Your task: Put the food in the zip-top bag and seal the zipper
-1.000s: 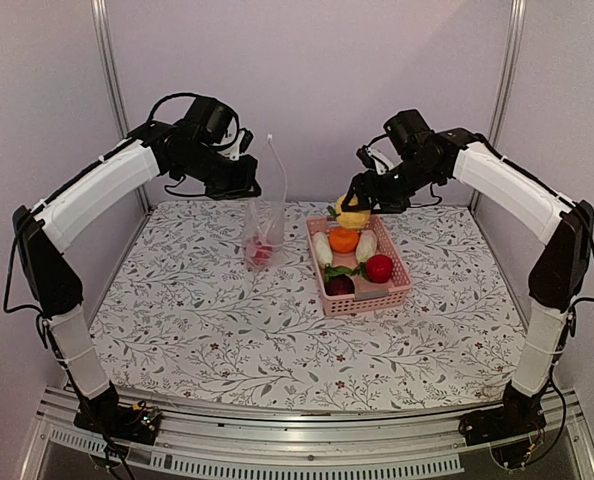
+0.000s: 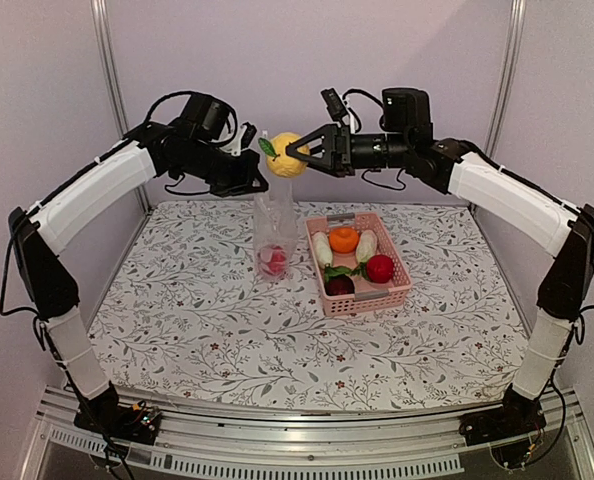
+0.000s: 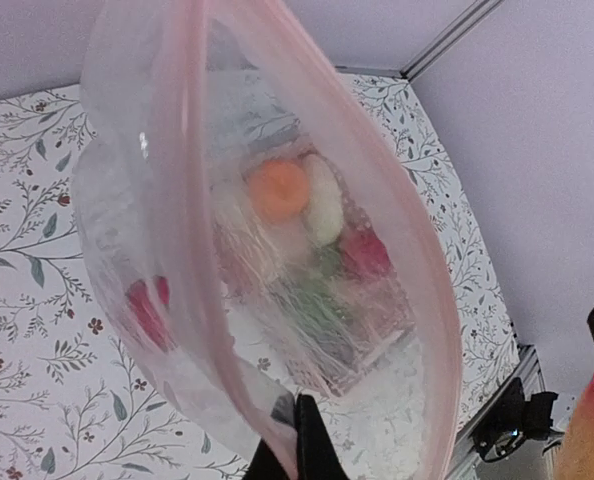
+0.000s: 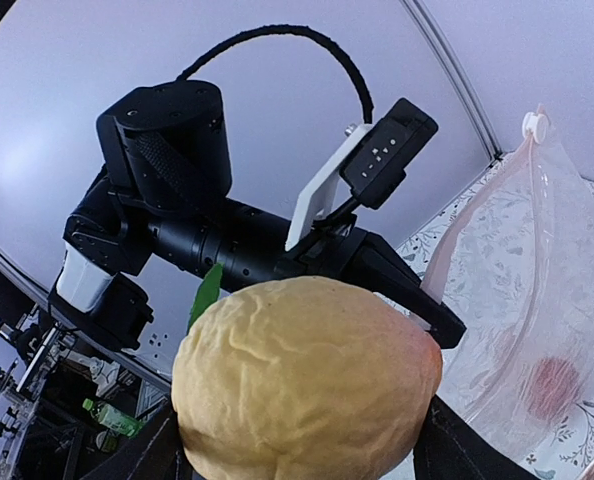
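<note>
A clear zip-top bag [image 2: 275,222] hangs from my left gripper [image 2: 261,185], which is shut on its rim. In the left wrist view the bag's pink-edged mouth [image 3: 432,260] gapes wide. Something red [image 2: 273,260] lies at the bottom of the bag. My right gripper [image 2: 312,152] is shut on a yellow fruit with a green leaf [image 2: 285,156], held above the bag's mouth in the top view. From the right wrist the yellow fruit [image 4: 307,385] fills the lower middle, in front of the left fingers, with the bag [image 4: 537,300] to its right.
A pink basket [image 2: 349,306] right of the bag holds an orange fruit [image 2: 343,240], a red one [image 2: 379,268], a dark one [image 2: 339,285], two pale long pieces and some green leaves. The front of the patterned table [image 2: 277,360] is clear.
My right gripper has lifted the yellow fruit from over the basket and carried it left to above the bag. The bag has swung slightly right; the left arm has barely moved.
</note>
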